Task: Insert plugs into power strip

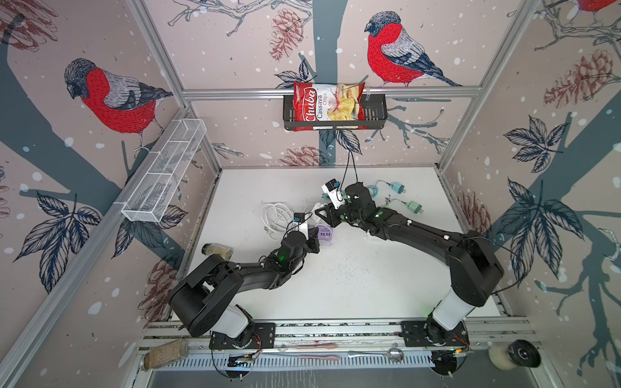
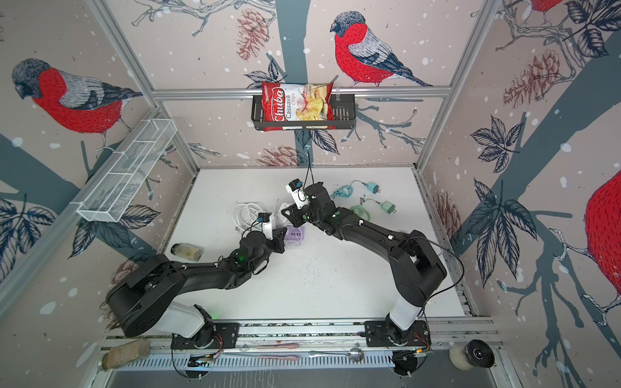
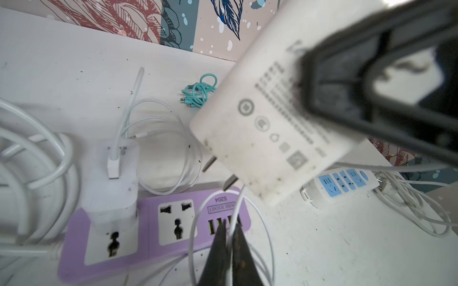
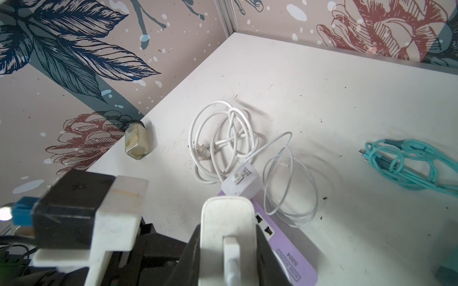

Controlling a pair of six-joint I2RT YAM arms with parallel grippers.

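The purple power strip [image 3: 150, 247] lies on the table, with a white charger [image 3: 109, 186] seated in its left socket. Beside that charger, the middle socket [image 3: 176, 221] is empty. My right gripper is shut on a second white charger [image 4: 228, 214], held tilted above the strip. Its two metal prongs [image 3: 220, 174] are bare and point down, apart from the sockets. My left gripper is shut low over the strip's USB end. A thin white cable [image 3: 236, 209] runs across its fingertips; whether they pinch it I cannot tell.
A coiled white cord [image 4: 221, 138] lies by the strip's far end. A white strip with blue sockets [image 3: 343, 183], teal cables [image 4: 405, 164] and green adapters [image 1: 414, 207] sit off to the right. A jar [image 1: 216, 251] lies on its side at the left. The table's front is clear.
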